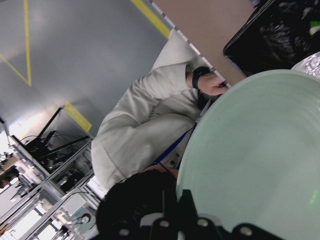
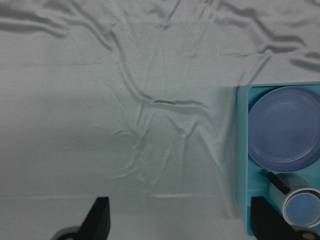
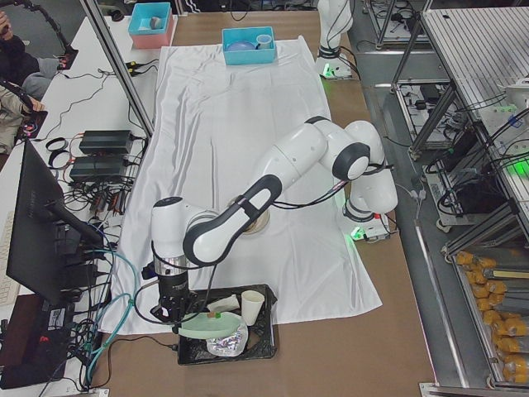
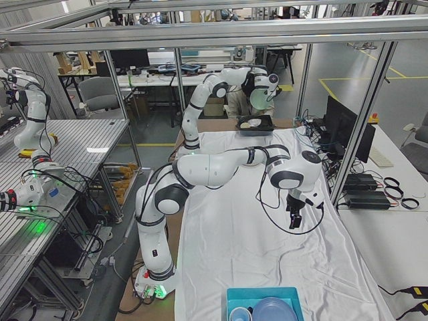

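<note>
A pale green plate fills the right of the left wrist view. My left gripper is shut on it, raised above a black-lined bin that holds a white cup and crumpled foil. In the camera right view the plate is tilted steeply. A beige dish on the white cloth is largely hidden behind the left arm. My right gripper hangs open over the cloth, nothing between its fingers, beside a blue tub holding a blue plate and a mug.
A monitor, cables and black boxes line one side of the table, with metal frame posts nearby. A person stands behind the bin in the left wrist view. The middle of the cloth is clear.
</note>
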